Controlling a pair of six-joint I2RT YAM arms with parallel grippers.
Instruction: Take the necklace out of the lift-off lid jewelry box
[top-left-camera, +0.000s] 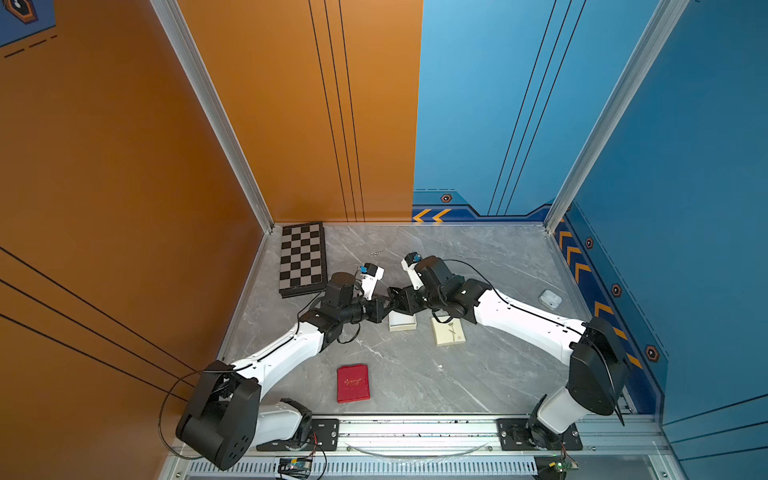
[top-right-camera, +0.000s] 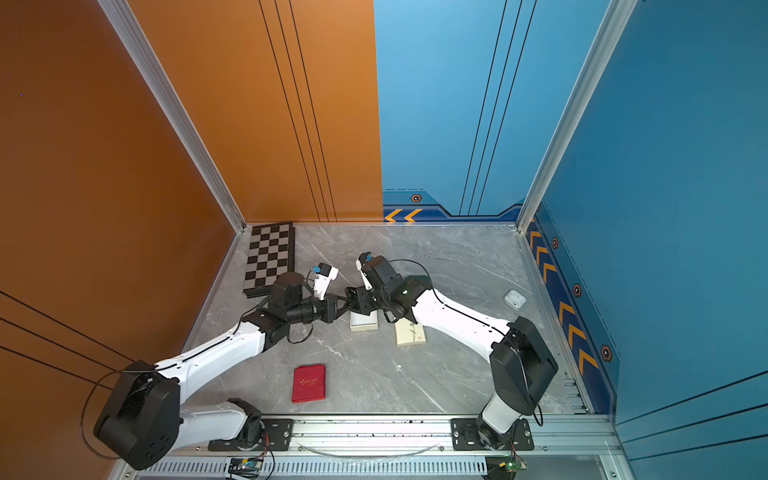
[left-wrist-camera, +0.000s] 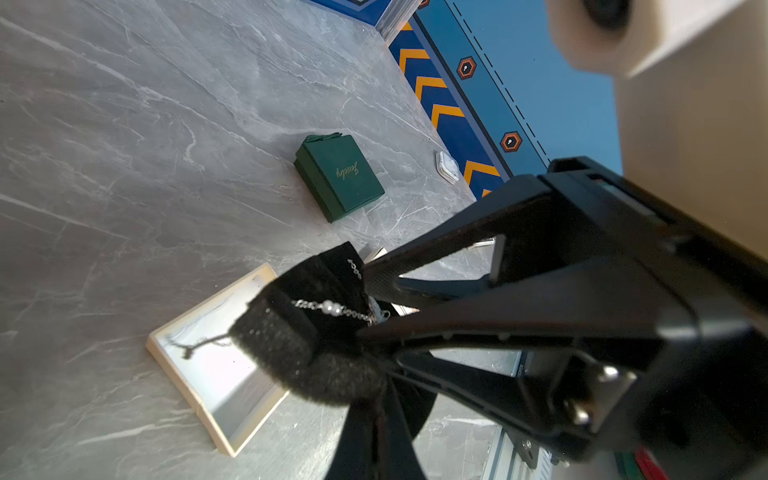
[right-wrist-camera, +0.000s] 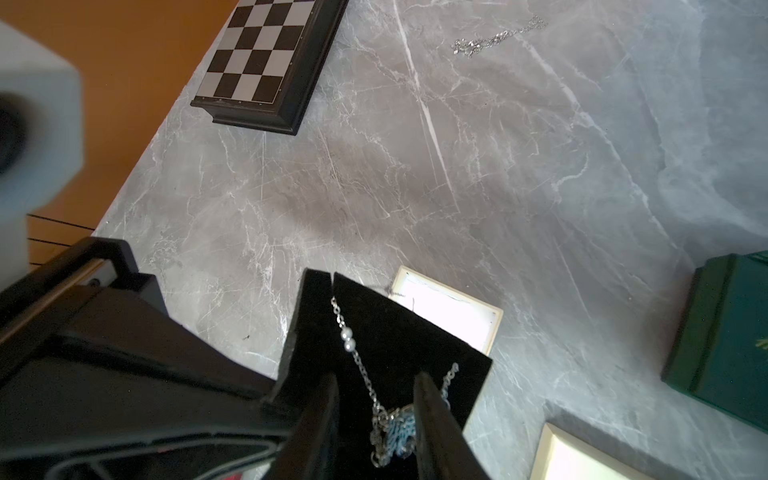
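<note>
In the left wrist view my left gripper is shut on a black velvet insert (left-wrist-camera: 304, 352), which carries a silver necklace (left-wrist-camera: 332, 308) with pearls and a chain bunched near the fingers. My right gripper stands open over the insert, its two fingertips either side of the bunched, bluish-tinged chain. Beneath them an open cream box (left-wrist-camera: 172, 356) with a white inside sits on the marble table, a loose thin strand hanging over it from the insert. Both grippers meet at the centre of the table in the top views.
A green jewelry box (left-wrist-camera: 340, 176) stands behind, a cream box (top-left-camera: 449, 332) to the right, a red box (top-left-camera: 353, 383) in front. A chessboard (top-left-camera: 301, 260) is at back left; another chain (right-wrist-camera: 496, 38) lies at the back. The table's back right is fairly clear.
</note>
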